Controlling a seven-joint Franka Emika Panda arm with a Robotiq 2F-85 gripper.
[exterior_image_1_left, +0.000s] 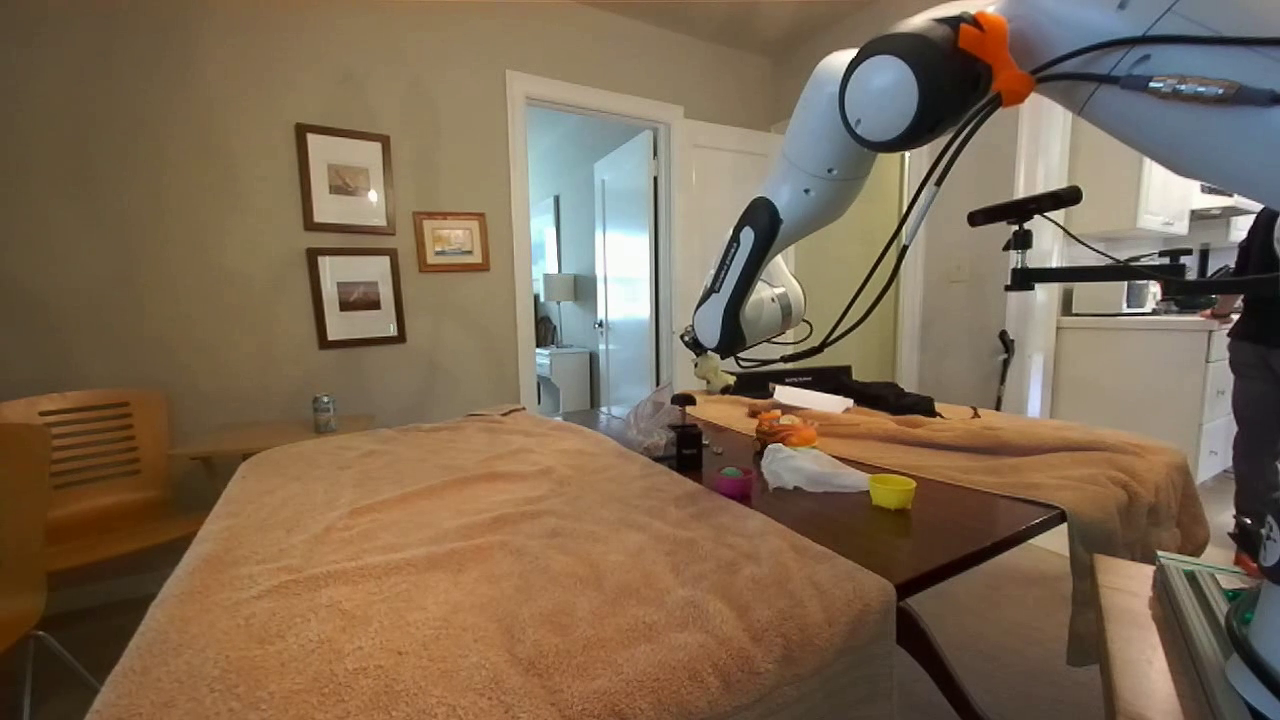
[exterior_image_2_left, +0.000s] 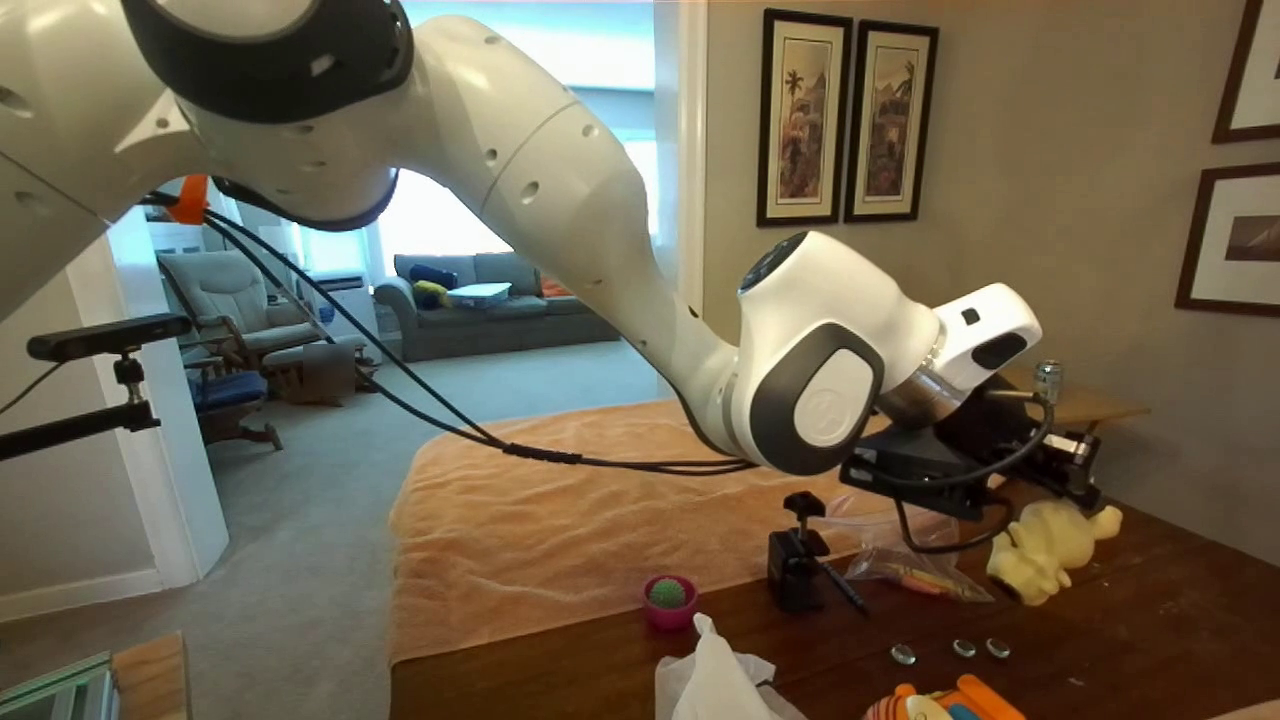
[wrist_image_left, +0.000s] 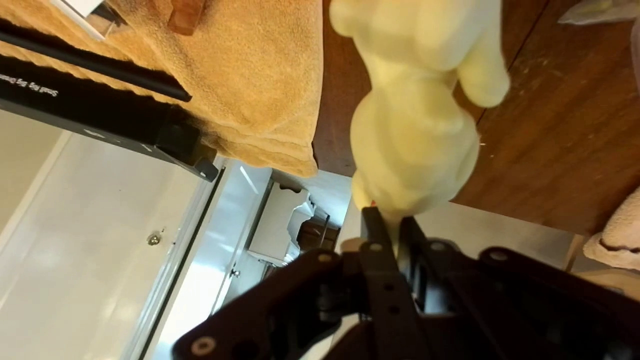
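A pale yellow soft toy (wrist_image_left: 414, 141) fills the upper middle of the wrist view. One end of it is pinched in my gripper, whose fingers are shut on it. In exterior view 2 the same toy (exterior_image_2_left: 1053, 550) hangs below the gripper (exterior_image_2_left: 1068, 462) over the far part of the dark table (exterior_image_2_left: 1152, 636). Exterior view 1 shows the toy (exterior_image_1_left: 714, 373) small, under the arm's end and above the tabletop. The contact between fingers and toy is hidden in both exterior views.
A black clamp (exterior_image_2_left: 794, 564) and a clear plastic bag (exterior_image_2_left: 918, 570) stand near the toy. A pink cup (exterior_image_2_left: 669, 604) holding a green ball, a white bag (exterior_image_1_left: 810, 470), a yellow cup (exterior_image_1_left: 891, 491) and an orange toy (exterior_image_1_left: 782, 428) occupy the table. Towels flank it.
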